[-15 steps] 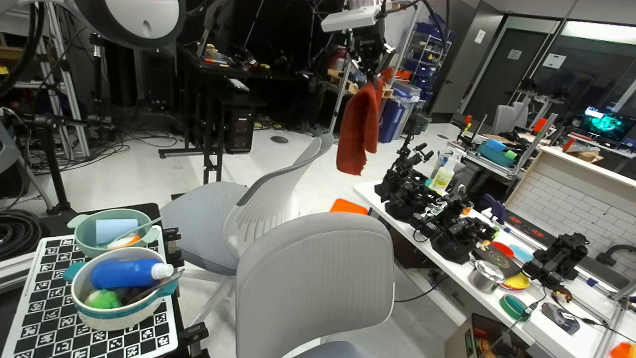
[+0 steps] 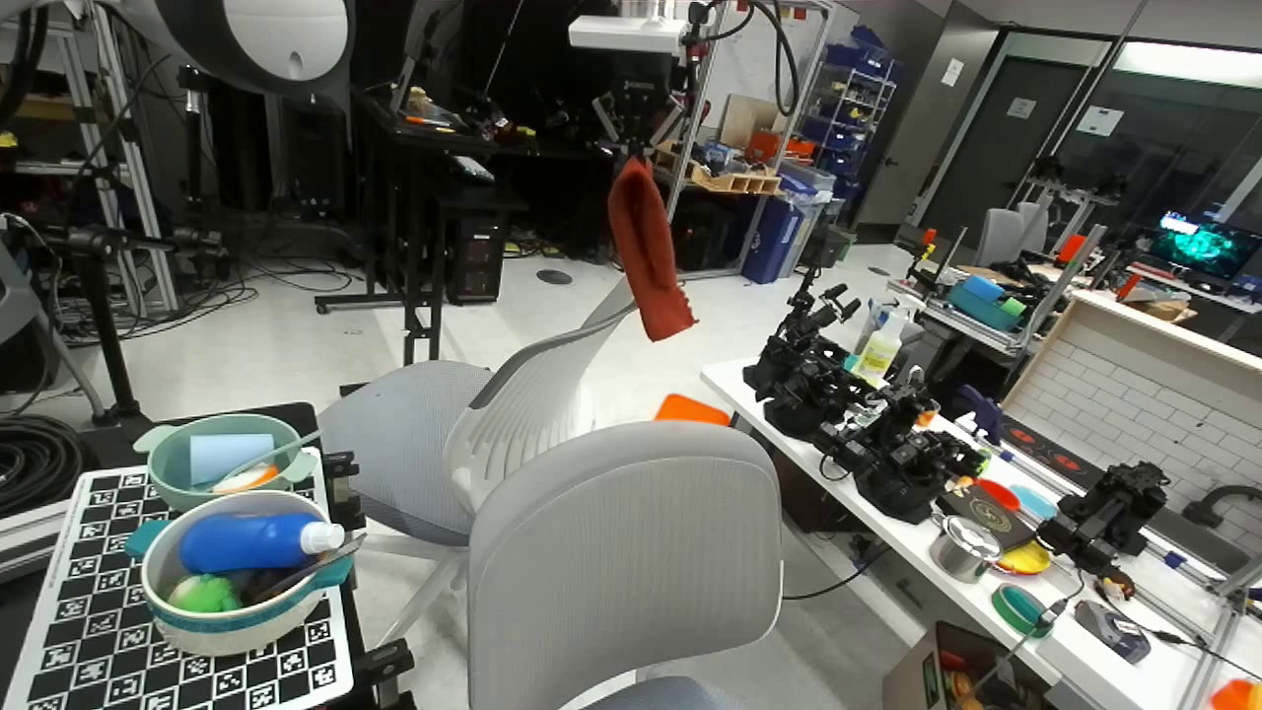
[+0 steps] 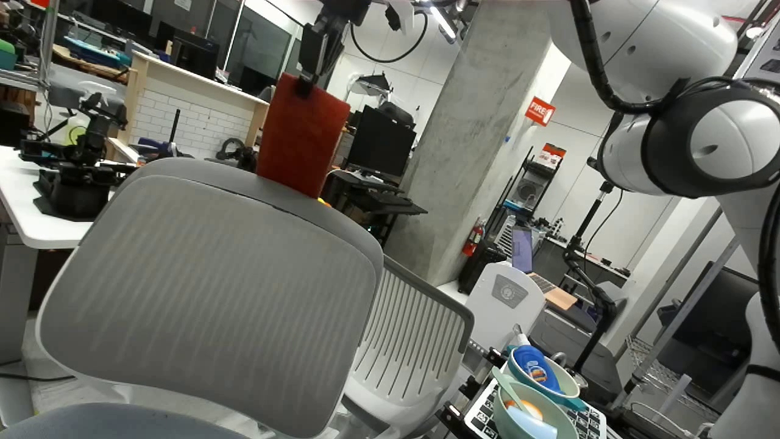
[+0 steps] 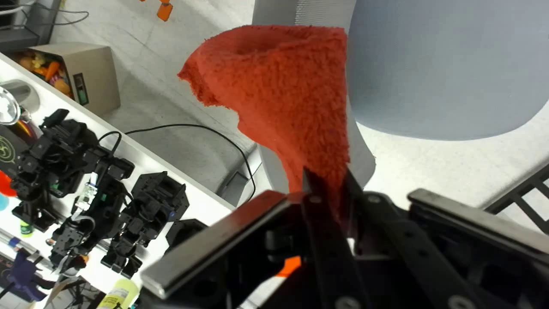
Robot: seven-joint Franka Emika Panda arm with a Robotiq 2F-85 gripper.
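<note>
A red cloth (image 2: pixel 648 254) dangles from my gripper (image 2: pixel 635 152), its lower end at the top of the farther grey chair's back in exterior view 1. In exterior view 2 the cloth (image 3: pixel 301 135) hangs as a flat sheet beneath the gripper (image 3: pixel 311 77), overlapping the chair back's top edge from that angle. The wrist view shows the fingers closed on one end of the cloth (image 4: pixel 303 98), the rest reaching out over a chair. Whether the cloth touches the chair cannot be told there; in exterior view 1 it hangs in the air.
Grey mesh chairs (image 2: pixel 627 556) stand in the middle. At left, a white pot (image 2: pixel 219 635) with a blue bottle (image 2: pixel 248 542) and a green bowl (image 2: pixel 177 456) sit on a checkered board (image 2: pixel 71 639). Black robot arms crowd the white counter (image 2: pixel 876 515) at right.
My gripper has moved left in exterior view 1 with the cloth still held. The cloth has swung, its lower end now slanting to the right. The chairs and pots have stayed put.
</note>
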